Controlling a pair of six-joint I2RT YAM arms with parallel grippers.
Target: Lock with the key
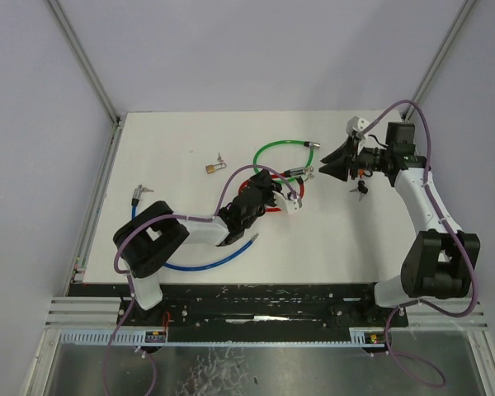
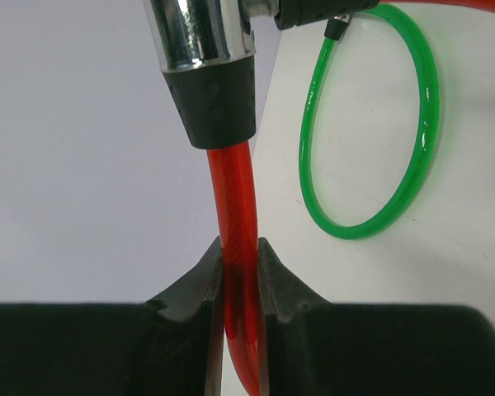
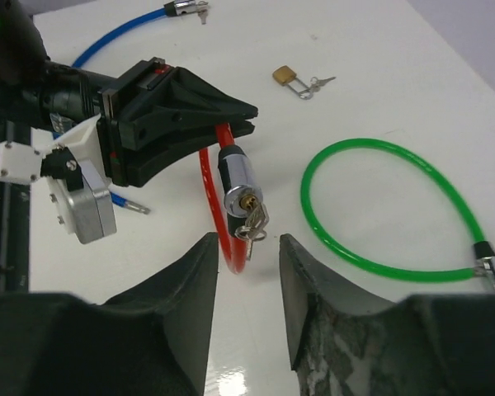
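Note:
My left gripper (image 1: 274, 186) is shut on the red cable lock (image 2: 233, 193); in the left wrist view the red tube runs between its fingers up to the metal-and-black lock body (image 2: 200, 33). In the right wrist view the lock body (image 3: 237, 177) faces me, with keys (image 3: 256, 227) at its keyhole end. My right gripper (image 1: 338, 167) is to the right of the lock, apart from it, its fingers part open with nothing seen between them (image 3: 247, 276).
A green cable lock (image 1: 272, 145) lies behind, a blue one (image 1: 202, 266) front left, a small padlock (image 1: 215, 167) with keys at back left. Small dark items (image 1: 362, 187) lie beside the right arm. The front middle is clear.

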